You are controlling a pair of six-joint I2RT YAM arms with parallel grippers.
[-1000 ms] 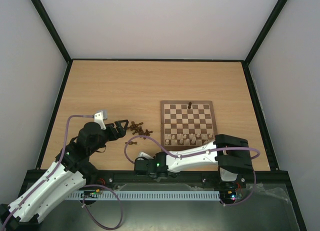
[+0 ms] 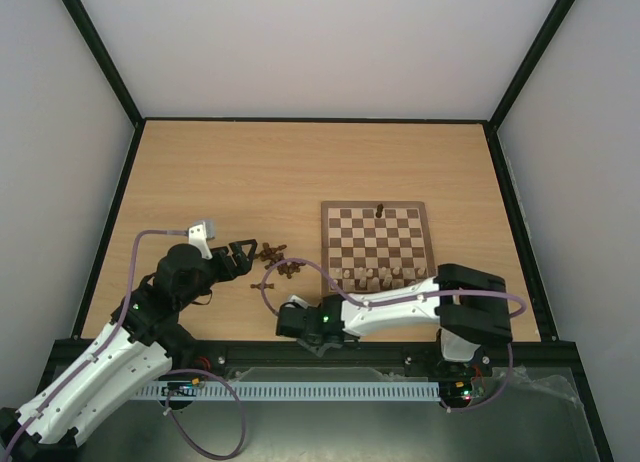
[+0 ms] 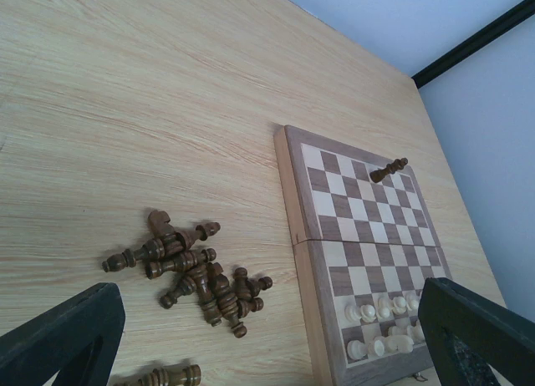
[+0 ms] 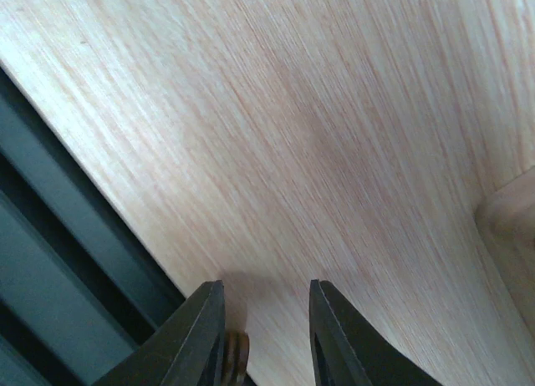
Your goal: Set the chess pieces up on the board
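The chessboard (image 2: 327, 247) lies at centre right, with several light pieces (image 3: 368, 344) standing near its front edge. One dark piece (image 2: 379, 211) is at the back; it stands upright on the board. A loose heap of dark pieces (image 3: 198, 277) lies on the table left of the board, and another dark piece (image 3: 171, 376) is apart from it. My left gripper hovers beside the heap, open and empty. Low over the table's front edge is my right gripper, its fingers apart. A brown object (image 4: 242, 352) shows by its left finger, mostly hidden.
The right forearm (image 2: 395, 312) passes in front of the board's near edge. A dark frame rail (image 4: 67, 185) runs along the table's front. Behind the heap and board, the table (image 2: 270, 172) is bare.
My right arm has shifted slightly to the right in the top view, its purple cable moving with it. The left arm, board and heap look unchanged.
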